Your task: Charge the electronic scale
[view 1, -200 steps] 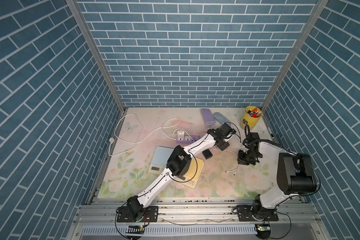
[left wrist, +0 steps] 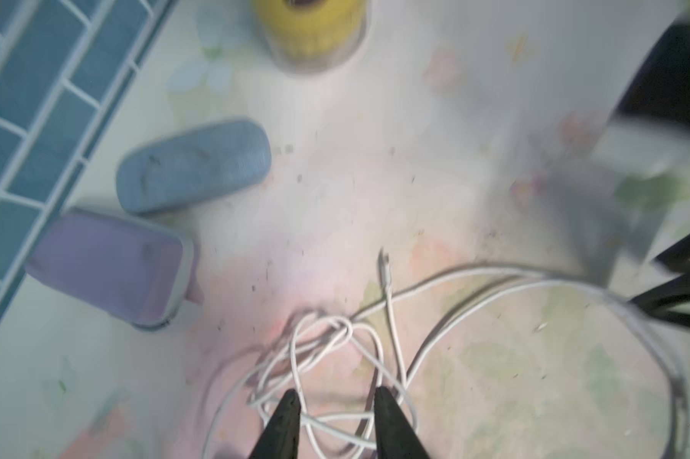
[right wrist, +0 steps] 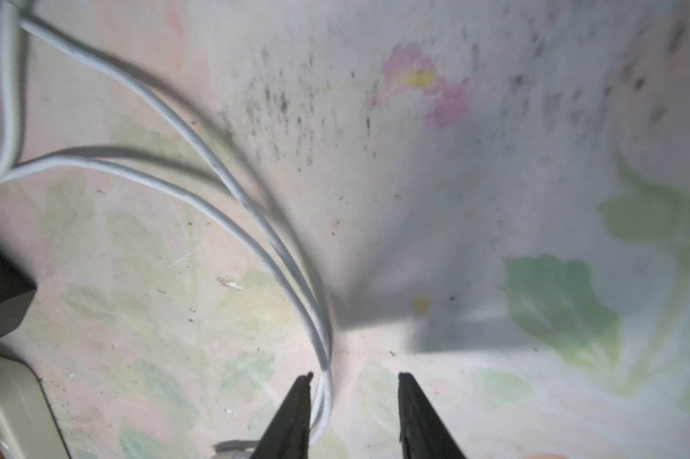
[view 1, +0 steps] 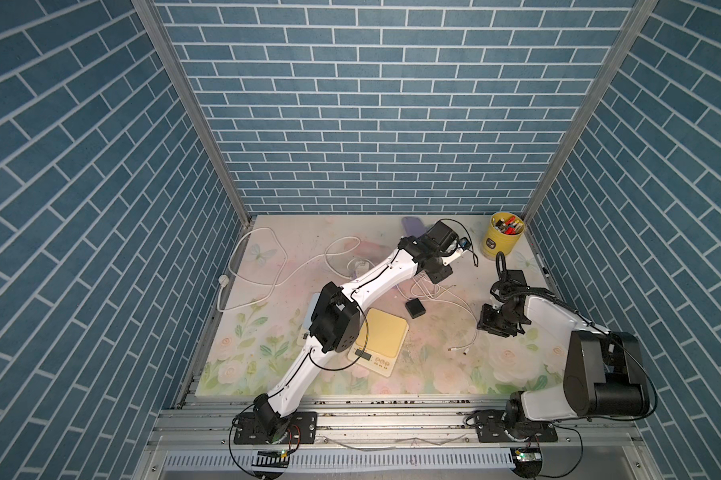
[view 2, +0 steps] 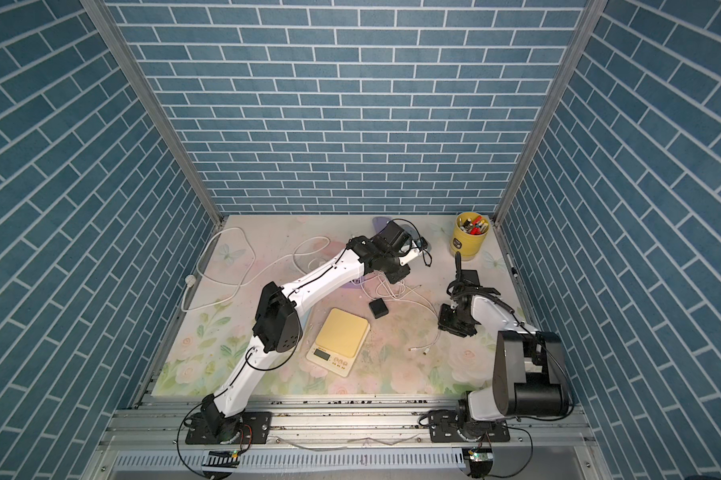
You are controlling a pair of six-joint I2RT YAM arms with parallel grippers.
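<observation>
A yellow electronic scale [view 2: 341,333] lies at the front middle, with a black charger block [view 2: 378,309] behind it. My left gripper hangs open over coiled white cables [left wrist: 322,329]; a small connector [left wrist: 385,264] lies nearby. My right gripper is open, low over two white cable strands [right wrist: 230,206], whose lower ends are mostly out of its wrist view. The purple power strip [view 2: 346,283] is largely hidden under my left arm.
A yellow pen cup [view 1: 502,238] stands back right. Purple [left wrist: 107,264] and blue [left wrist: 191,164] cases lie near the back wall. A long white cord loops across the left side. The front right is fairly clear.
My left arm has moved up and back, now covering more of the power strip and cases. My right gripper has shifted slightly toward the front, and its forearm has moved right.
</observation>
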